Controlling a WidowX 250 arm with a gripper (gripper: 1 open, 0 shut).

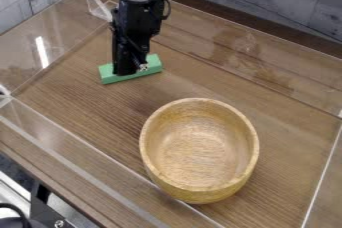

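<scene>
A green block [147, 67] lies flat on the wooden table, upper left of centre. My dark gripper [126, 60] is down at its left part, fingertips at or over the block, looking shut; whether it touches the block is unclear. A wide beige bowl [199, 147] sits on the table at the lower right.
The wooden table [261, 82] is clear at the right and left of the block. A low wall bounds the back right. Cables and dark hardware lie off the table's near left edge.
</scene>
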